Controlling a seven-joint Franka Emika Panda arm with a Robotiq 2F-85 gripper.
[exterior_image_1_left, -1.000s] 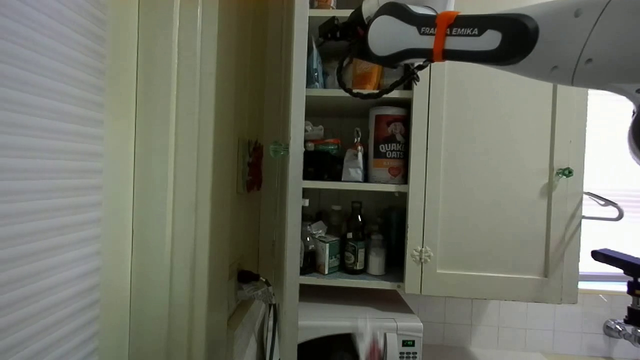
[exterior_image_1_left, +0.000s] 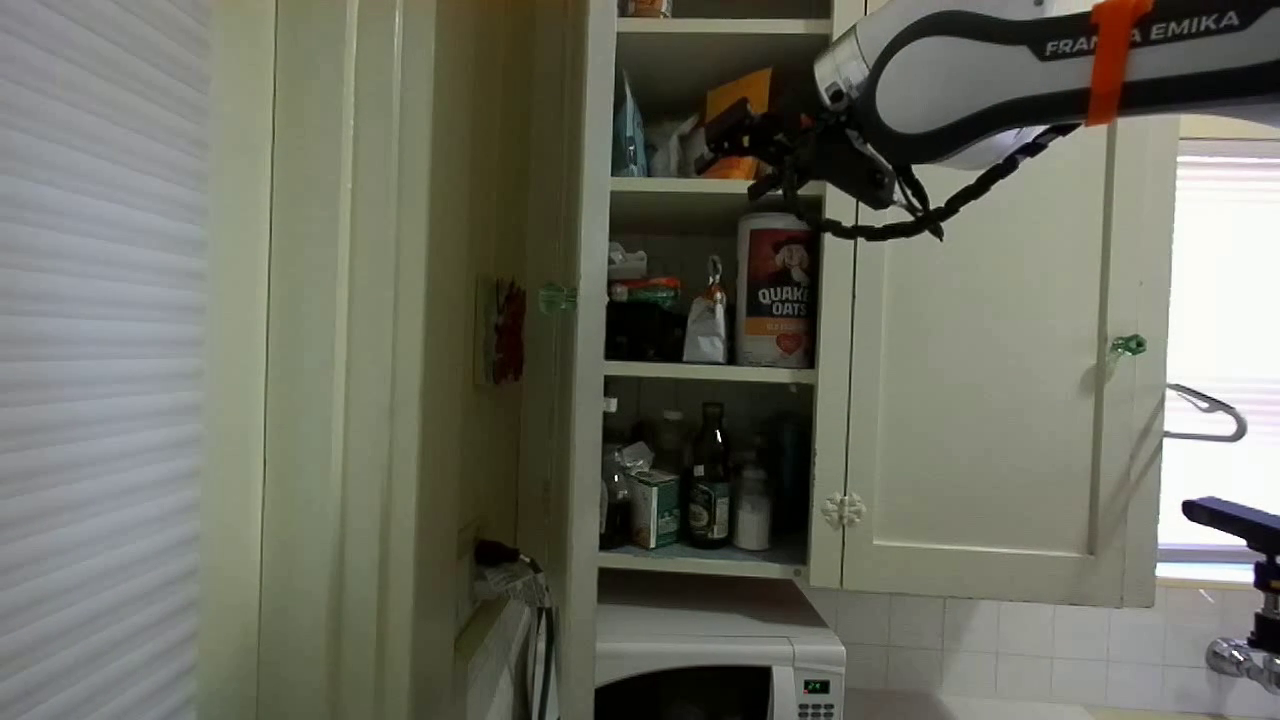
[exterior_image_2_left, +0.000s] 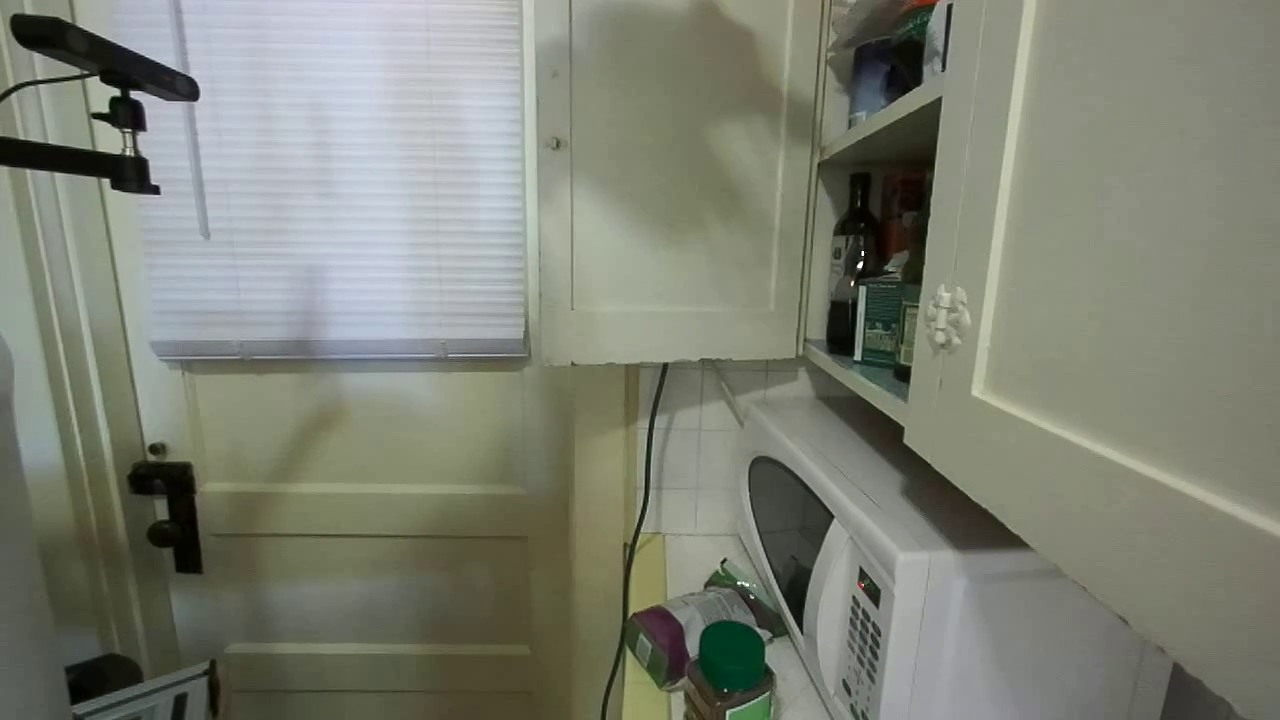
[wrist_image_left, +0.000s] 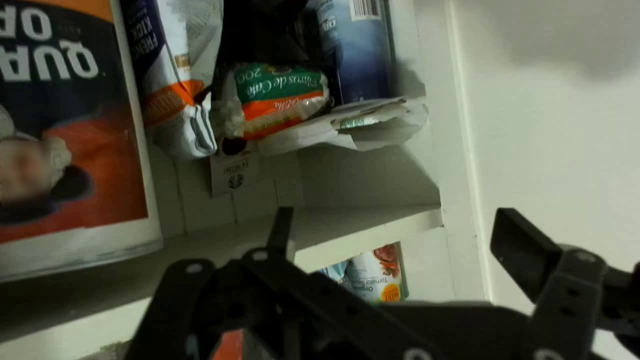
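My gripper (exterior_image_1_left: 740, 156) hangs at the upper shelves of the open cupboard, in front of the shelf holding an orange bag (exterior_image_1_left: 741, 98). In the wrist view the gripper is open, its fingers wide apart and nothing held between them. That view is upside down: an oats canister (wrist_image_left: 66, 132), a foil bag (wrist_image_left: 174, 78), a green and orange coffee filter pack (wrist_image_left: 279, 96) and a blue can (wrist_image_left: 354, 51) appear on the shelf. A tomato soup carton (wrist_image_left: 376, 273) shows beyond the shelf edge, between the fingers. Exterior view 2 does not show the gripper.
Bottles and a green box (exterior_image_1_left: 655, 509) fill the lowest shelf. Beneath stands a white microwave (exterior_image_1_left: 720, 624). A cupboard door (exterior_image_1_left: 984, 360) borders the opening on the right. On the counter are a green-lidded jar (exterior_image_2_left: 732, 666) and a purple-ended bag (exterior_image_2_left: 672, 636).
The arm has drawn back to the right, and the gripper has come lower. A blurred white and red shape in front of the microwave a second ago is gone from view.
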